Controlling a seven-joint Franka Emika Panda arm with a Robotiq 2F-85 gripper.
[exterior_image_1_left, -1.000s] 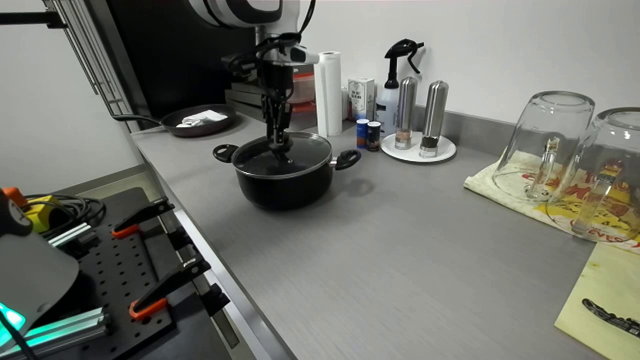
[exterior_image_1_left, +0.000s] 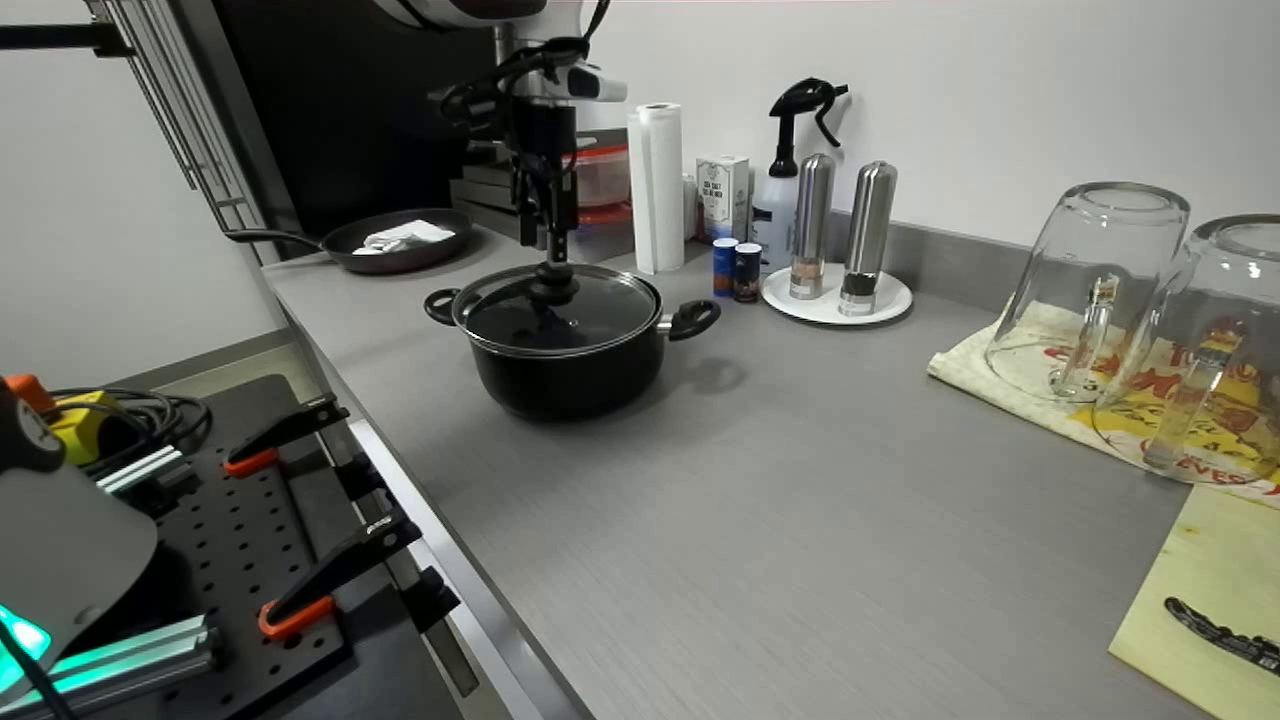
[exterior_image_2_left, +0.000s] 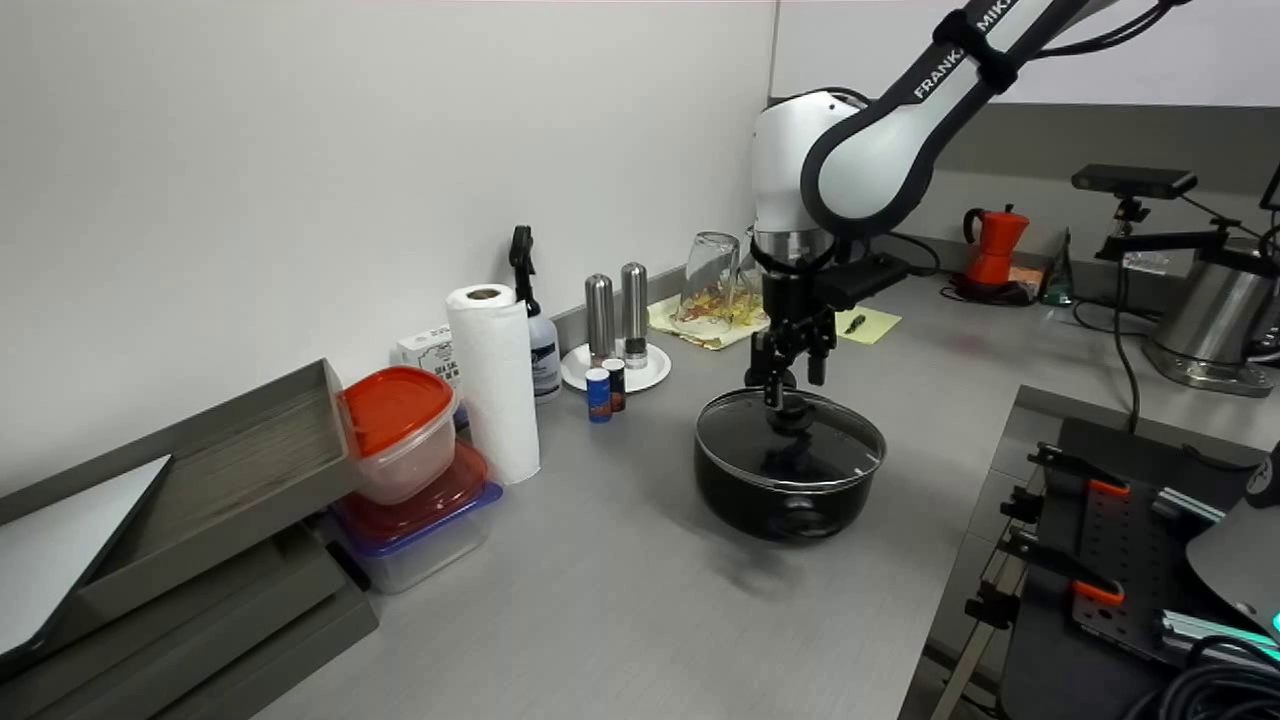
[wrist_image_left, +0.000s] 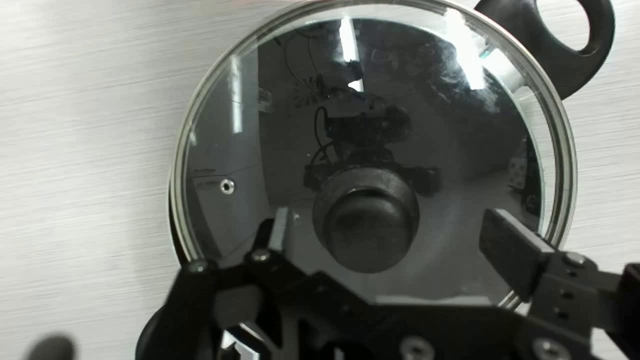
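A black pot (exterior_image_1_left: 567, 383) with two side handles stands on the grey counter, covered by a glass lid (exterior_image_2_left: 740, 438) with a steel rim. At the lid's centre rises a round black knob (wrist_image_left: 370, 225). My gripper is over the lid, fingers apart, one on each side of the knob with a gap to both. Nothing is held between them. In exterior view 1 the fingertips hang just above the knob, and the lid rests on the pot.
Behind the pot stand a paper towel roll (exterior_image_1_left: 656, 188), two small shakers (exterior_image_1_left: 745, 272) and a white plate (exterior_image_1_left: 836, 305) with two steel grinders. A frying pan (exterior_image_1_left: 404, 256) lies at the far left. Open counter extends in front and to the right.
The arm has risen and shifted slightly left in exterior view 1, so the fingertips are higher over the knob. The pot and lid are essentially where they were.
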